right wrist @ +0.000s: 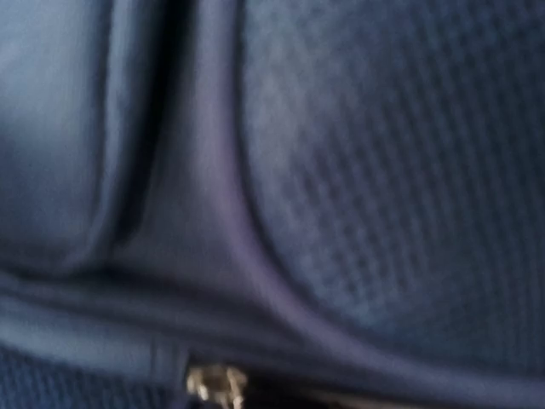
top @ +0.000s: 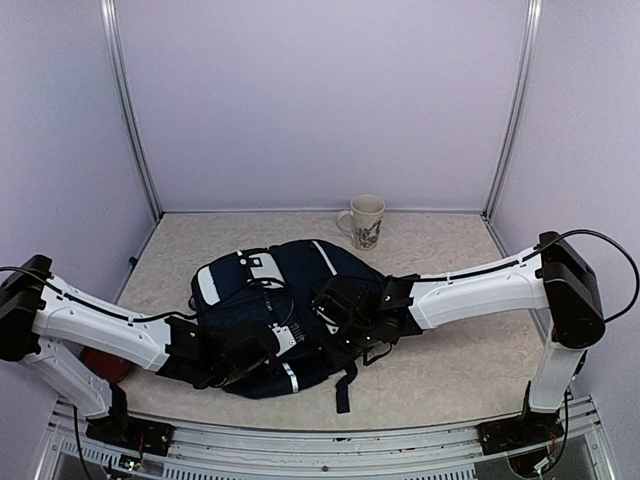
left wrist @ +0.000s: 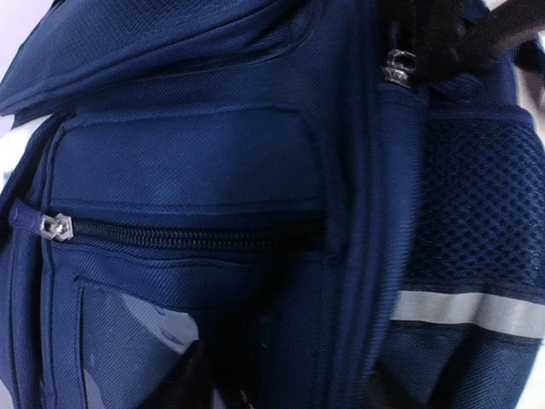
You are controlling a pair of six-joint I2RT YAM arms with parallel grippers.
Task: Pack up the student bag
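A dark navy backpack (top: 300, 275) with white patches lies flat on the table. My left gripper (top: 273, 368) is low over its near left part. In the left wrist view, my left fingers show as dark, blurred shapes at the bottom edge, apart over the bag's front, with a zipped pocket (left wrist: 187, 162) and a silver zipper pull (left wrist: 57, 227). My right gripper (top: 337, 352) reaches the bag's near right side; its dark fingers (left wrist: 464, 38) are close to another zipper pull (left wrist: 398, 66). The right wrist view is blurred, filled by fabric and a zipper pull (right wrist: 217, 383); its fingers are hidden.
A patterned mug (top: 366, 222) stands at the back of the table. Something red (top: 105, 365) is partly hidden behind the left arm. A loose strap (top: 343, 392) hangs toward the front edge. Bare table (top: 470, 360) lies to the right.
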